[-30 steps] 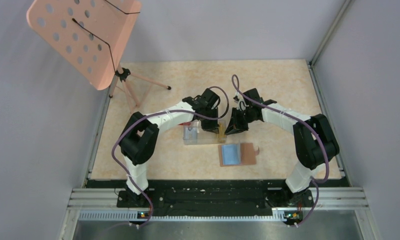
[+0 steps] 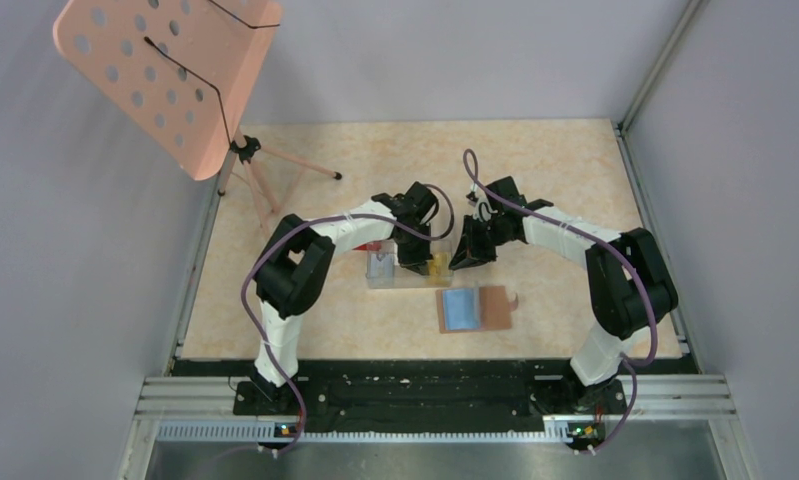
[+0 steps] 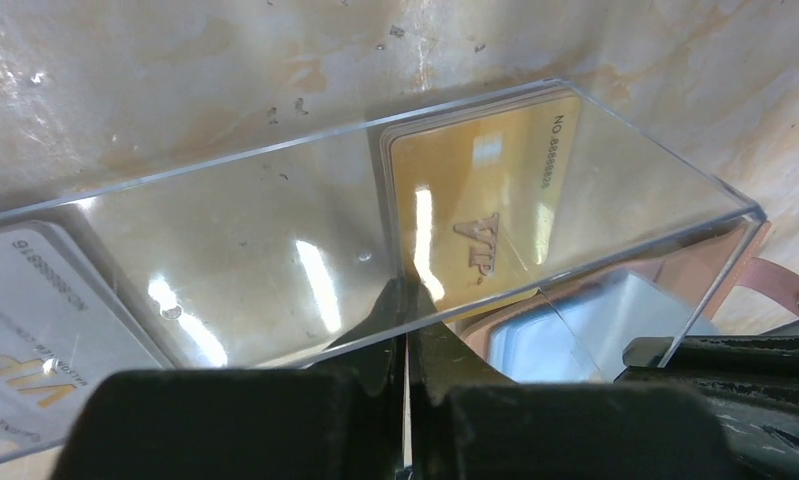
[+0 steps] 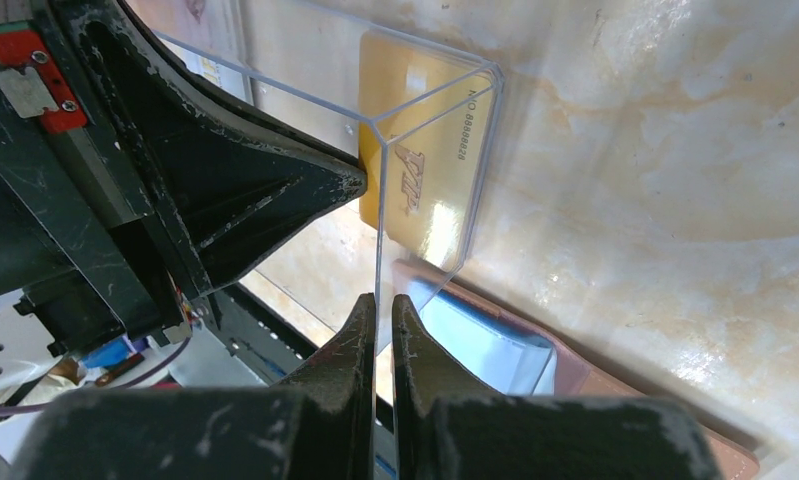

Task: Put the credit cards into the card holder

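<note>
A clear box point(image 2: 405, 282) lies mid-table, with a stack of gold cards point(image 3: 485, 190) inside its right part and silver-white cards point(image 3: 30, 320) at its left end. My left gripper points down into the box, shut with nothing between its fingers, at the left edge of the gold stack. On the rim at the box's right end, my right gripper is shut, the thin clear wall between its fingertips. The brown card holder point(image 2: 496, 308) lies open in front of the box, a blue card point(image 2: 461, 309) showing on its left side.
Something red point(image 2: 369, 246) shows behind the box, partly under the left arm. A pink perforated stand point(image 2: 170, 80) rises at the back left. The table's right side and front left are clear.
My left gripper has shifted left and slightly toward the front inside the box, and more of the gold cards shows beside it. The right arm and the holder stay put.
</note>
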